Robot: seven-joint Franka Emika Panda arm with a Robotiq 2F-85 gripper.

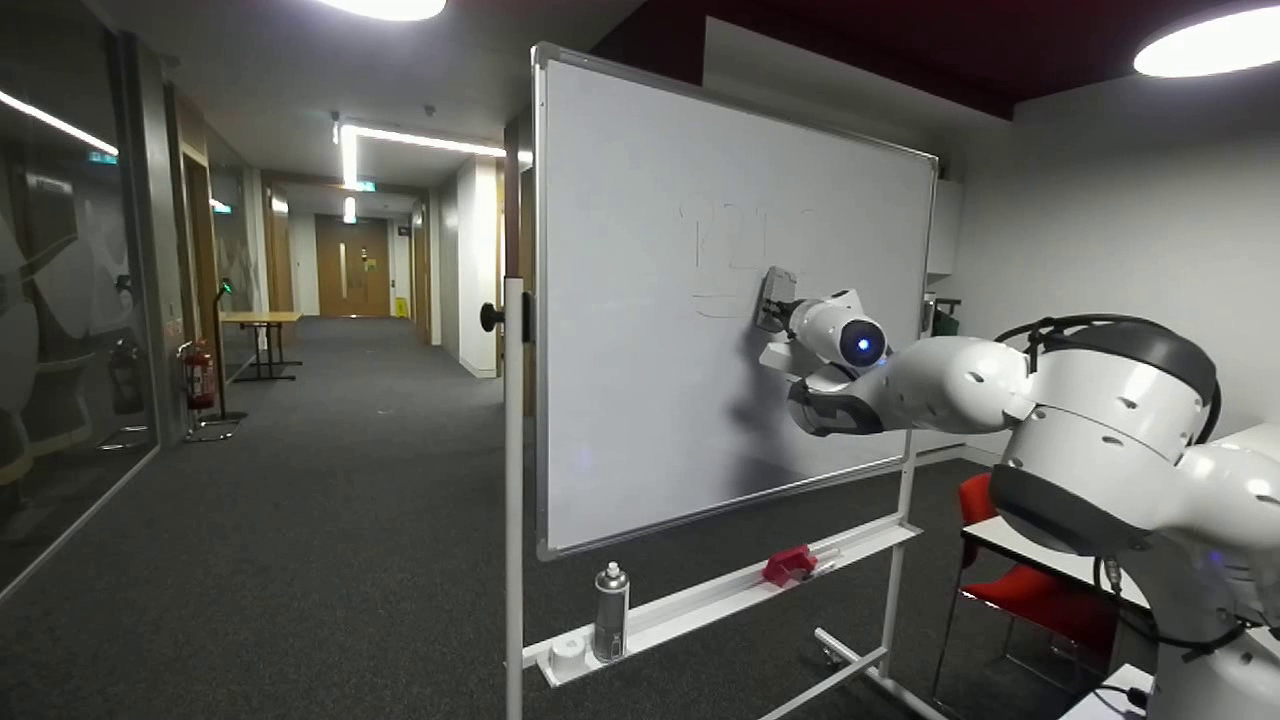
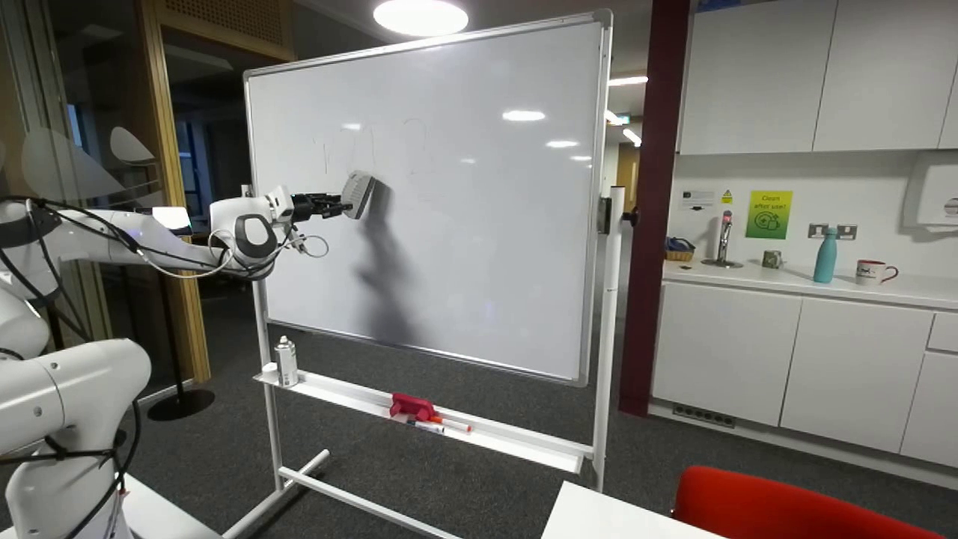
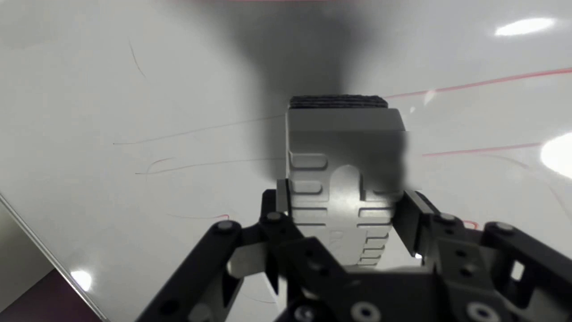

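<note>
Between the fingers of my gripper is a grey whiteboard eraser (image 3: 348,134) with a dark felt pad, and the fingers are shut on its sides. In exterior view 2 the eraser (image 2: 358,195) is at the left half of the whiteboard (image 2: 503,242), tilted, its shadow beside it. Whether the felt touches the surface, I cannot tell. Faint marker lines (image 1: 720,298) lie on the board, left of the eraser in exterior view 1. The wrist view shows thin dark strokes to one side of the eraser and red strokes (image 3: 482,82) to the other.
Below the board, the tray (image 2: 516,449) carries a spray can (image 2: 287,361), a red holder (image 2: 412,406) and markers. A white table (image 2: 620,516) and red chair (image 2: 772,503) stand in front. The lower board is clear.
</note>
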